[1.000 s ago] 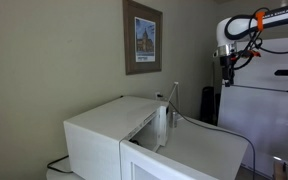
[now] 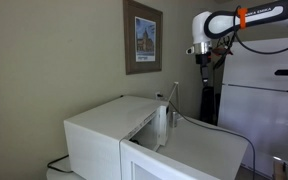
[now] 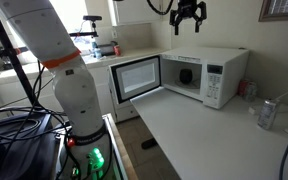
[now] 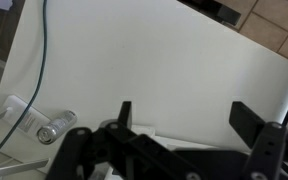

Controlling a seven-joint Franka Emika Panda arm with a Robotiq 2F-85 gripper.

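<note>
High above the white table, my gripper stands open, with nothing between its widely parted fingers. A white microwave stands at the back of the table with its door swung open. Inside its cavity sits a dark rounded object, too small to identify. In exterior view 1 the microwave is seen from another side, and my gripper hangs up and to the right of it, well apart.
A clear or silvery cylindrical container stands near the table edge by the wall; the wrist view also shows this container. A cable runs across the tabletop. Much of the table is bare. A framed picture hangs on the wall.
In exterior view 1, the arm and gripper have moved left, towards the wall and the microwave's side. The microwave and the table have not moved.
</note>
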